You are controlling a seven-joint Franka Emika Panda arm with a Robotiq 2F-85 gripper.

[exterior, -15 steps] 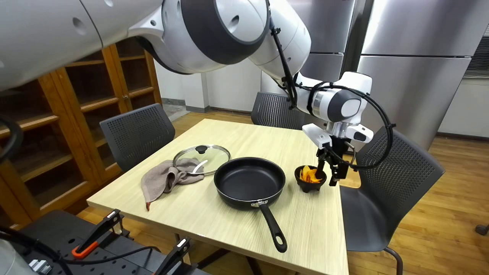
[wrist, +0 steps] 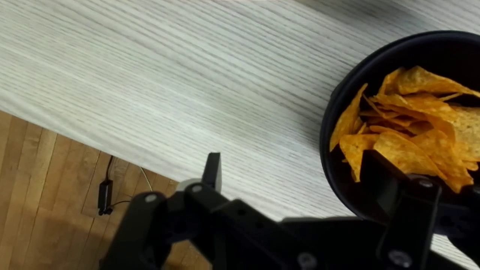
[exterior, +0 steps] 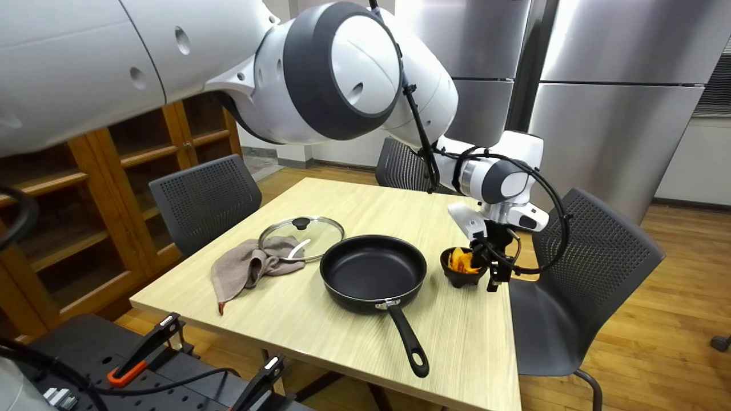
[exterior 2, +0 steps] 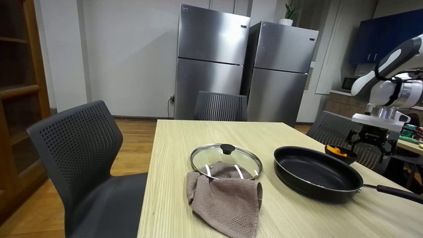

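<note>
A small black bowl (exterior: pixel 460 277) of orange chips (wrist: pixel 411 126) stands near the table's right edge. My gripper is open, straddling the bowl's rim in the wrist view: one finger (wrist: pixel 382 180) reaches over the inside by the chips, the other finger (wrist: pixel 212 173) is outside, over the table edge. Nothing is clamped between them. Whether the inner finger touches the chips, I cannot tell. A black frying pan (exterior: pixel 373 270) sits left of the bowl, empty. Its glass lid (exterior 2: pixel 226 160) rests partly on a brown cloth (exterior 2: pixel 228 202).
The pan's handle (exterior: pixel 409 342) points toward the table's front edge. A dark chair (exterior: pixel 572 287) stands close to the right edge, beside my gripper. Bare table (exterior: pixel 404 205) lies behind the pan, toward the far edge.
My arm has come down, bringing the gripper lower at the bowl's right side and slightly leftward. The bowl, pan, lid and cloth have stayed in place.
</note>
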